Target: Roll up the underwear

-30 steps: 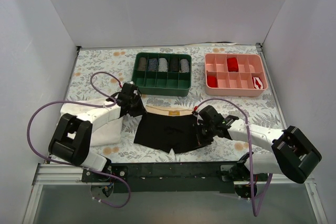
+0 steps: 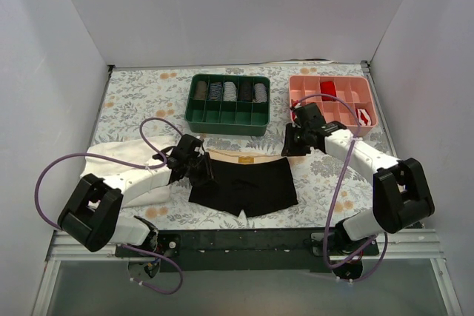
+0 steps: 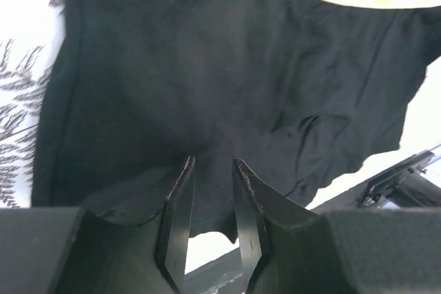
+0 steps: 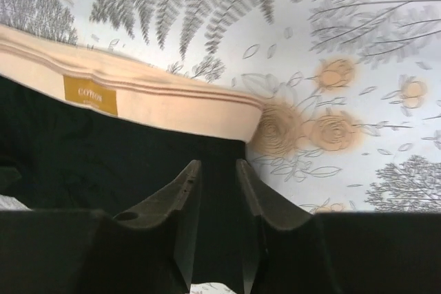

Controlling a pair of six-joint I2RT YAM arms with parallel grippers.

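Observation:
Black underwear with a peach waistband lies spread flat on the patterned tablecloth, its waistband at the far side. A yellow label shows on the waistband. Over the left side of the black fabric hovers my left gripper, its fingers part open with a gap between them. My right gripper stands above the waistband's right end. In the right wrist view its fingers are parted over the fabric's right edge. Neither gripper visibly pinches the cloth.
A green divided box with several rolled items stands behind the underwear. At the back right is a pink divided box holding red rolls. White folded cloth lies at left, partly under my left arm. Tablecloth right of the underwear is clear.
My right gripper has moved from the underwear's lower right leg to the waistband's right end. The left gripper has come down from the waistband's left end to the left side. The underwear stays flat.

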